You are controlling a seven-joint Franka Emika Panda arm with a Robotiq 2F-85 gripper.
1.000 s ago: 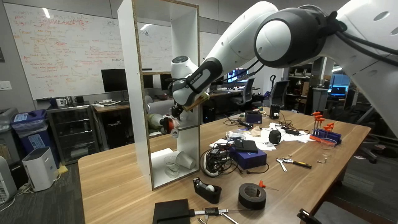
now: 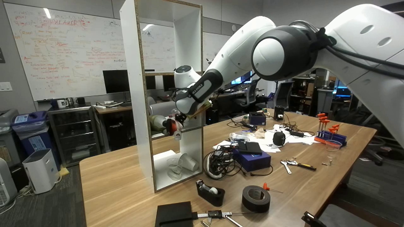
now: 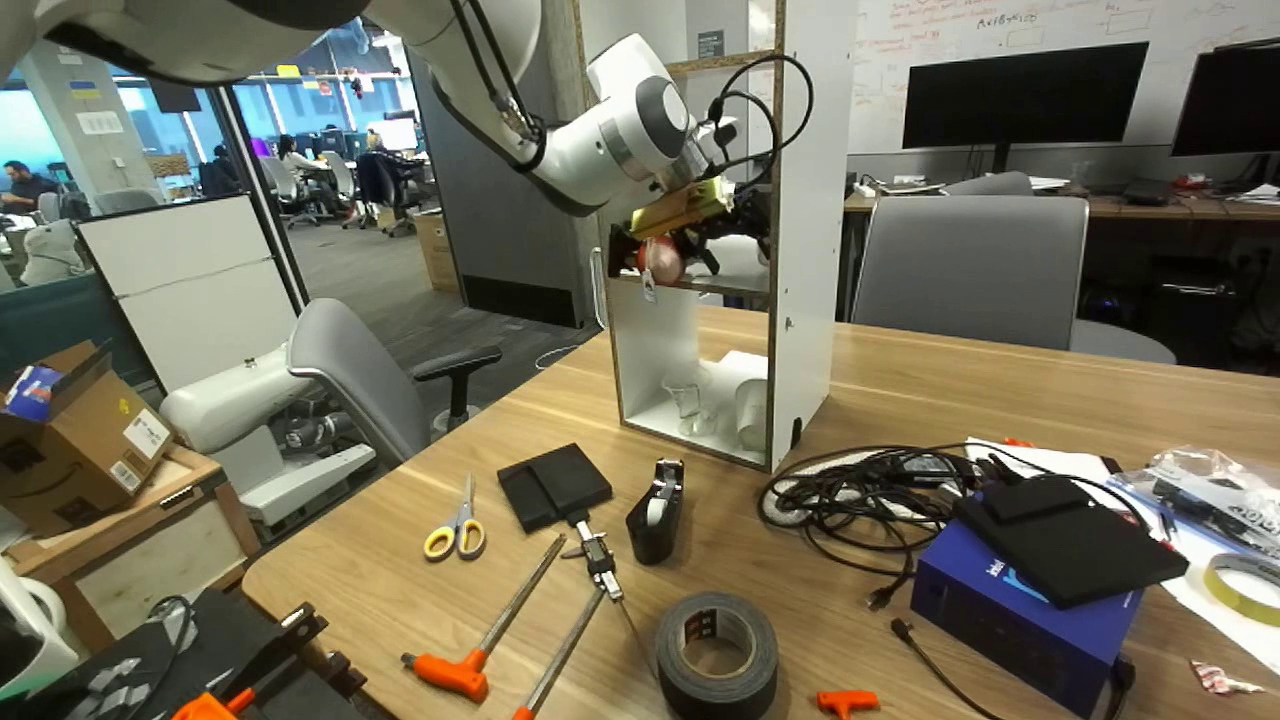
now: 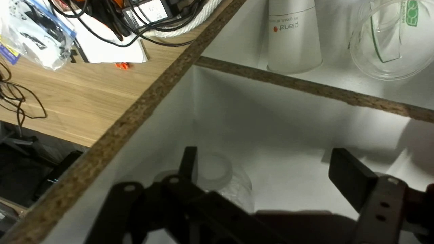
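My gripper stands open inside the middle compartment of the white shelf (image 2: pixel 145 94). In the wrist view, a clear bottle-like object (image 4: pixel 240 185) is close beside the left finger (image 4: pixel 188 162) and partly hidden by the gripper's dark parts. The gap between the fingertips shows mostly white shelf floor. A red rounded object with a hanging tag (image 2: pixel 177 135) sits at the compartment's front edge. From the other side, that red object (image 3: pixel 661 259) appears just below the gripper; whether they touch, I cannot tell. A greenish bottle-like object (image 2: pixel 157 123) lies beside it.
Clear cups (image 2: pixel 174 168) and a white cup (image 2: pixel 189 162) lie in the bottom compartment. Tangled cables (image 3: pixel 858 504), a blue box (image 3: pixel 1020 612), a tape dispenser (image 3: pixel 656 514) and black tape (image 3: pixel 717 660) crowd the table in front. The shelf's side walls and boards closely surround the gripper.
The arm's elbow has come down and to the left in exterior view 1. The gripper sits slightly lower beside the red object. The objects on the shelf look unmoved.
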